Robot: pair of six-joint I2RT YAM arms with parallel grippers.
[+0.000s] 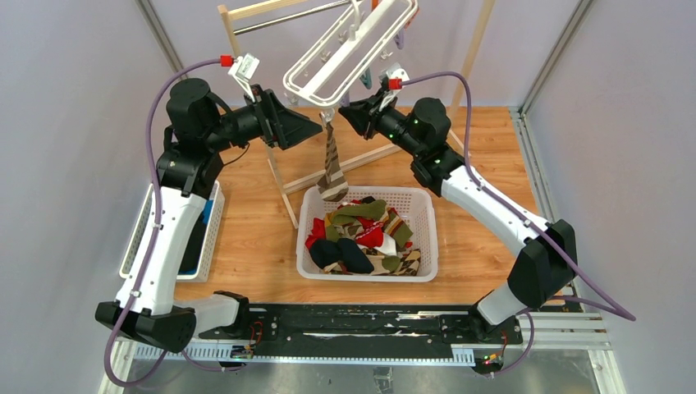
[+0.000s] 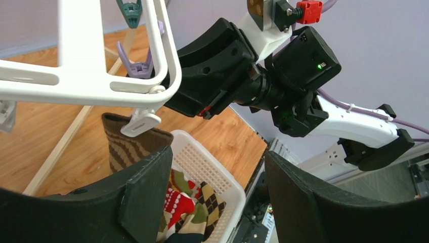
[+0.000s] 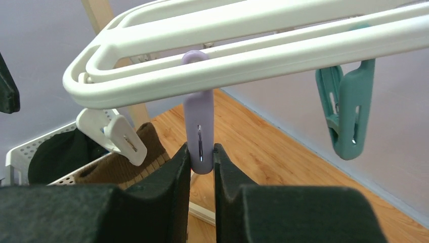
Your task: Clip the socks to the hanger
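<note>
A brown striped sock (image 1: 332, 176) hangs from the white clip (image 2: 140, 123) at the near end of the white hanger (image 1: 361, 45). Just left of that end, my left gripper stands open with nothing between its fingers. On the other side, the fingertips of my right gripper are shut on the lower end of a purple clip (image 3: 200, 121), which is attached to the hanger's rail. The right fingers hide part of the sock in the right wrist view. A teal clip (image 3: 349, 106) hangs empty farther along the rail.
Below the sock stands a white basket (image 1: 427, 234) full of mixed socks (image 1: 373, 238). Another white basket (image 1: 215, 222) with dark things sits at the left. A wooden frame (image 1: 476, 41) stands behind. Bare wooden floor lies to the right.
</note>
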